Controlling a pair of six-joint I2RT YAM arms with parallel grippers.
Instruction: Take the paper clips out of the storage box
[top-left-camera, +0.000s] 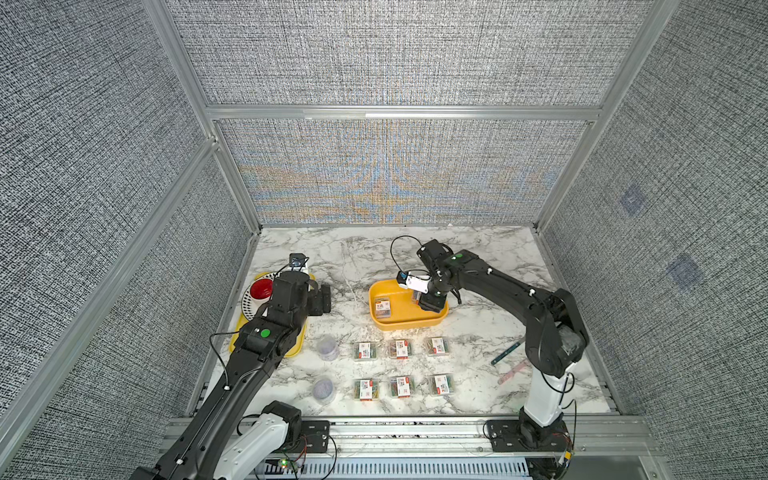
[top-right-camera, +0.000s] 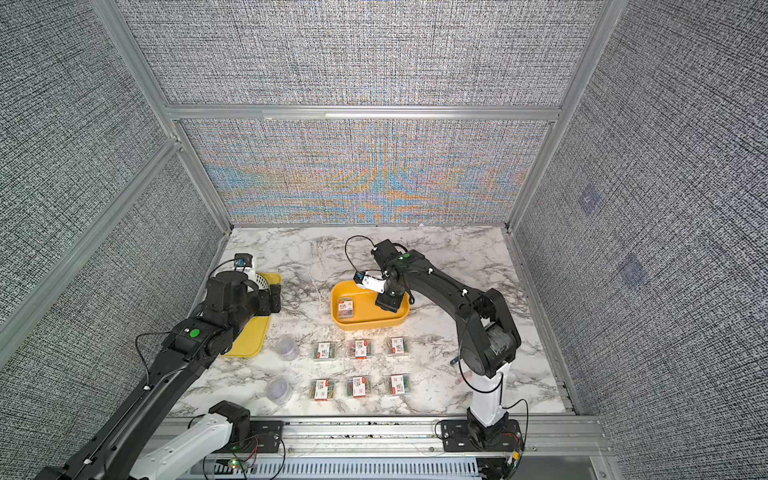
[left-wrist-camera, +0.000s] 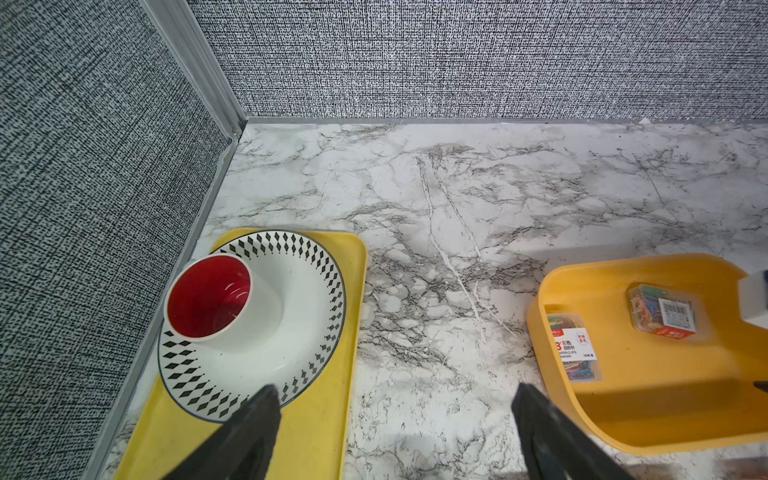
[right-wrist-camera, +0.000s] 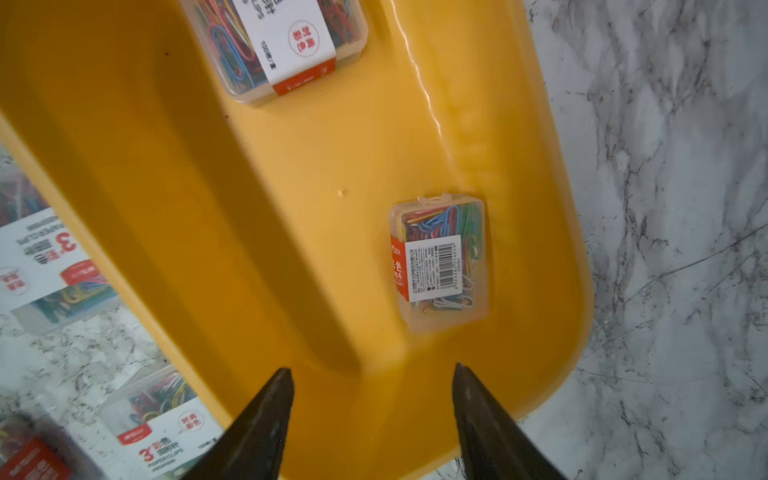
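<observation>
The orange storage box (top-left-camera: 408, 321) sits mid-table. Inside are two clear packs of colored paper clips: one at its left end (left-wrist-camera: 571, 348), the other (right-wrist-camera: 438, 264) toward the other end. My right gripper hangs open over the box, pointing down at the second pack, with nothing visible between its fingers. My left gripper stands open above the left side of the table, facing the yellow tray and the storage box, holding nothing.
Several clip packs (top-left-camera: 401, 348) stand in two rows in front of the box, with round clear containers (top-left-camera: 328, 346) to their left. A yellow tray (left-wrist-camera: 320, 432) holds a plate and red-lined cup. The back table is clear.
</observation>
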